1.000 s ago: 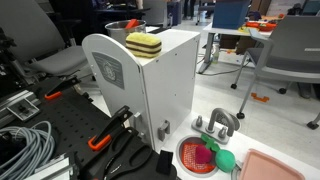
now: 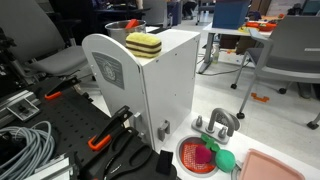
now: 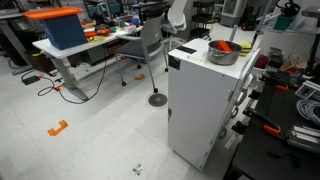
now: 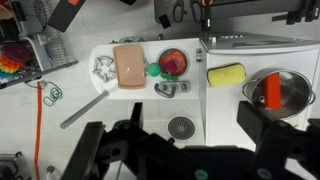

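Observation:
In the wrist view my gripper looks down from above, its dark fingers wide apart with nothing between them. A yellow sponge [image 4: 227,75] lies on the white cabinet top [image 4: 222,105]. Beside it stands a metal pot [image 4: 295,94] with an orange-red object [image 4: 272,92] inside. Right of the cabinet is a white toy sink unit with a red basin [image 4: 174,62], a green item [image 4: 154,69], a grey faucet [image 4: 172,89] and a pinkish board [image 4: 130,66]. My gripper cannot be made out in either exterior view.
A black table [image 2: 75,125] with coiled grey cable [image 2: 27,150] borders the cabinet. Grey chairs [image 2: 290,50] and a blue bin [image 3: 62,32] stand farther off. Much of the pale floor [image 3: 100,125] is bare.

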